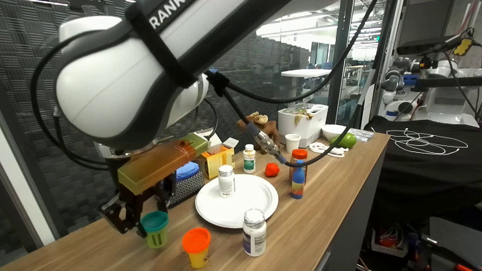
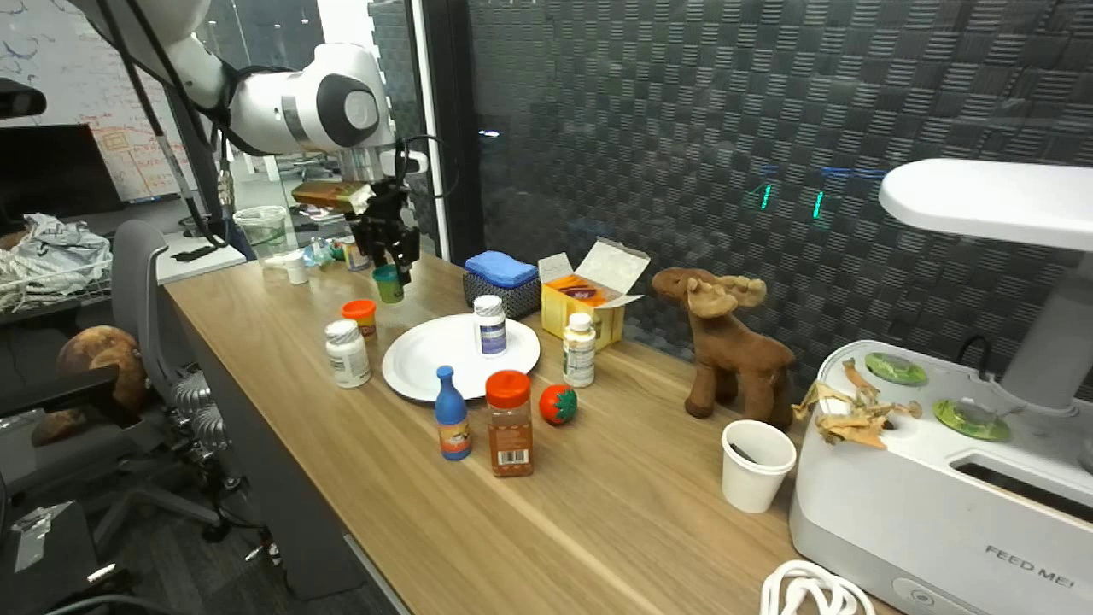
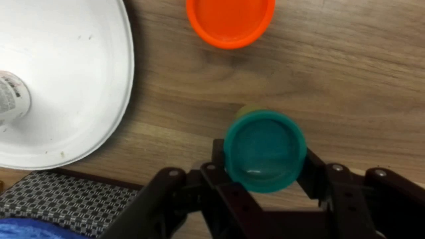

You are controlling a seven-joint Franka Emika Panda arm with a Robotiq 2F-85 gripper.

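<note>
A green tub with a teal lid (image 1: 156,228) is upright between the fingers of my gripper (image 1: 152,220), which is shut on it. From above, in the wrist view, the teal lid (image 3: 265,151) has a dark finger against either side and hides most of the tub's body. Exterior view 2 has the same tub (image 2: 388,286) at the far end of the table, just under the gripper (image 2: 392,272). Whether its base touches the wood cannot be told. Close by stands a yellow tub with an orange lid (image 1: 197,246).
A white plate (image 1: 212,212) bears a white bottle (image 1: 226,181); another bottle (image 1: 254,235) stands in front. Behind are a patterned basket with blue cloth (image 1: 187,171) and a yellow box (image 2: 604,319). Bare wood lies around the held tub.
</note>
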